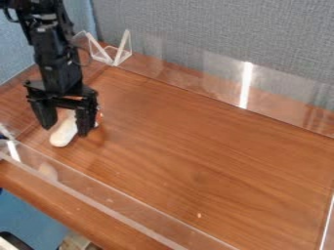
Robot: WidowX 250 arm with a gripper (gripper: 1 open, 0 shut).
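My black gripper (65,121) is at the left of the wooden table, open, its fingers down on either side of a pale, elongated object (62,136) lying on the tabletop. The fingers partly hide that object, and whether they touch it I cannot tell.
Clear plastic walls edge the wooden table (209,156), along the back and the near side. A clear plastic triangular piece (120,51) stands at the back left corner. The middle and right of the tabletop are clear.
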